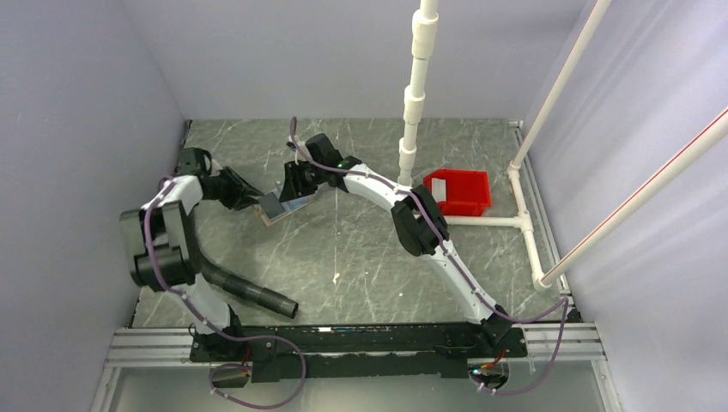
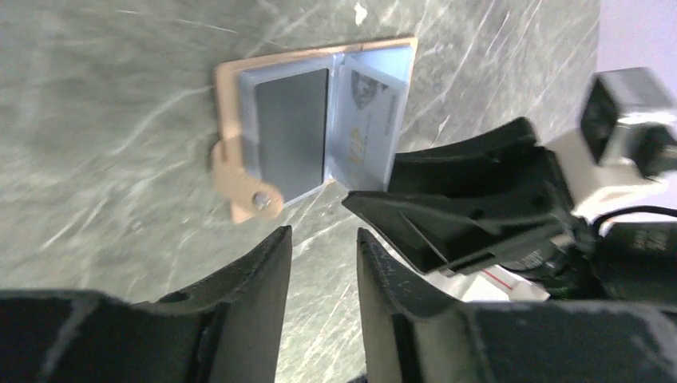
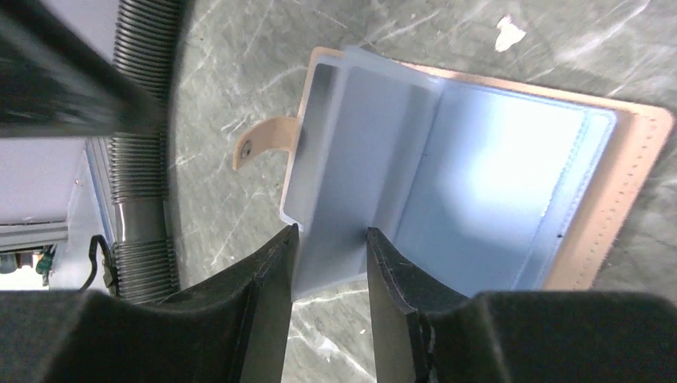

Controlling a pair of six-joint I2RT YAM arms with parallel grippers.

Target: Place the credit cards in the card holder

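Observation:
The tan card holder (image 2: 235, 104) lies open on the grey table, with clear blue-white sleeves and a strap with a snap. A dark sleeve (image 2: 290, 128) fills one side; a pale card marked VIP (image 2: 363, 128) shows on the other. My right gripper is at a raised sleeve leaf, which stands at its fingertips; whether it grips it is unclear. My left gripper hangs just off the holder, fingers apart, nothing visible between them.
A red bin (image 1: 464, 196) with a white item inside stands at the right among white pipes (image 1: 482, 221). A black corrugated tube (image 1: 257, 290) lies at the front left. The table's middle is clear.

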